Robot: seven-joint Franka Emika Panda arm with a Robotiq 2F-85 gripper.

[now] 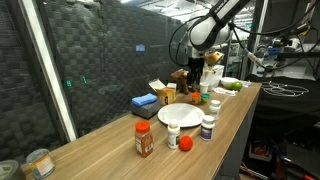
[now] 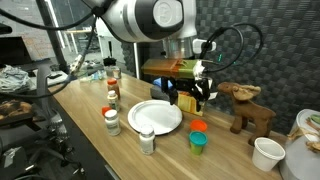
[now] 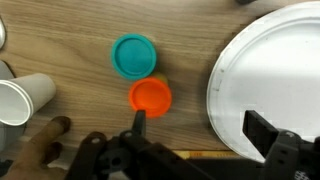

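Note:
My gripper (image 2: pixel 186 98) points down above the table, open, with nothing between its fingers. Close below it in the second exterior view stands an orange cup (image 2: pixel 198 125), with a teal cup (image 2: pixel 197 143) just in front. From the wrist, the orange cup (image 3: pixel 150 97) appears near the left fingertip, and the teal cup (image 3: pixel 133 57) is right against it or nearly so. A round white plate (image 3: pixel 283 80) fills the right side there; in the second exterior view the plate (image 2: pixel 152 116) lies left of the cups, empty.
A brown deer toy (image 2: pixel 253 110) and a white cup (image 2: pixel 267 153) stand right of the cups. Behind the gripper is a yellow box (image 1: pixel 168 94). Several jars, including a white one (image 2: pixel 147 140), flank the plate. Bare table shows at the left front (image 1: pixel 95 160).

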